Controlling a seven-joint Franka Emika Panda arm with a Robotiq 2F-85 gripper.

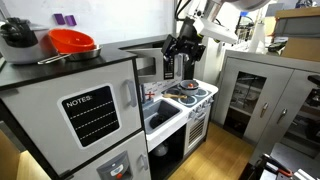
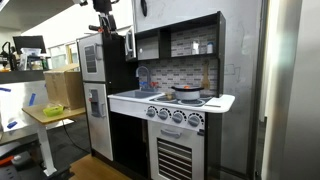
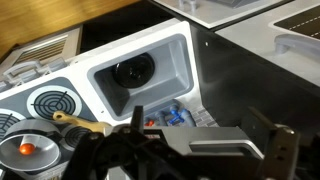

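Note:
High over the toy kitchen's counter, my gripper hangs in front of the upper cabinets, clear of the things below. From the wrist view, the open gripper points down toward the grey sink, with nothing held between its fingers. A pot on the stove has a red round item in it. Beside the pot is a wooden utensil. Small blue and red items lie behind the sink, partly covered by the gripper.
The white fridge stands left of the sink, with a red bowl and a metal pan on top. Close to my gripper is an upper cabinet. Open floor lies in front.

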